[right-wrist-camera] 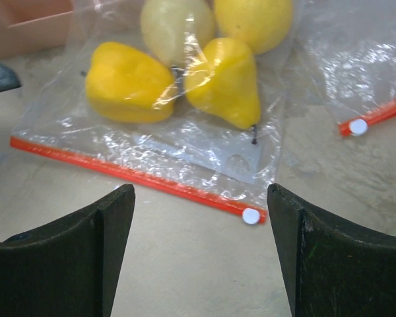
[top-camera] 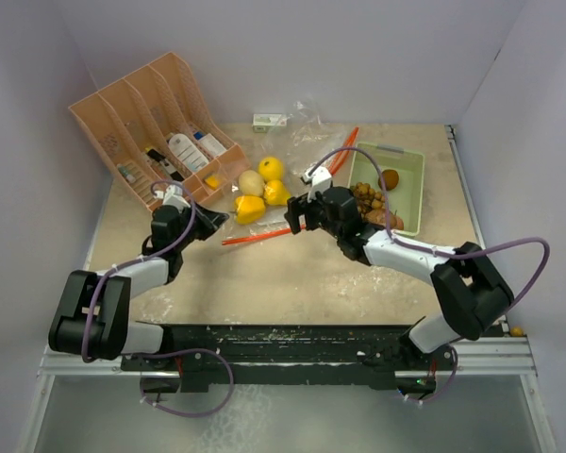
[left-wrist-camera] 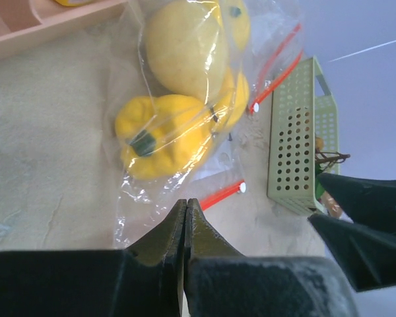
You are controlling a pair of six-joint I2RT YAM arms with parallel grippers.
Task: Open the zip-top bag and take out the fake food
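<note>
A clear zip-top bag holds fake food: a yellow pepper (right-wrist-camera: 125,82), a yellow pear-shaped piece (right-wrist-camera: 221,79), a pale round piece (left-wrist-camera: 185,46) and a yellow round fruit (top-camera: 271,169). Its red slider strip (right-wrist-camera: 138,178) lies along the front, white tab at the right. My left gripper is shut at the bag's left front edge, nothing showing between its fingertips. My right gripper (top-camera: 297,214) hangs open over the strip's right end; in its wrist view the fingers straddle the area just short of the white tab.
A peach divided organizer (top-camera: 151,113) with bottles stands back left. A green basket (top-camera: 406,179) with brown food pieces stands right. A second empty-looking bag with red strip (top-camera: 344,151) lies behind. The front table (top-camera: 255,293) is clear.
</note>
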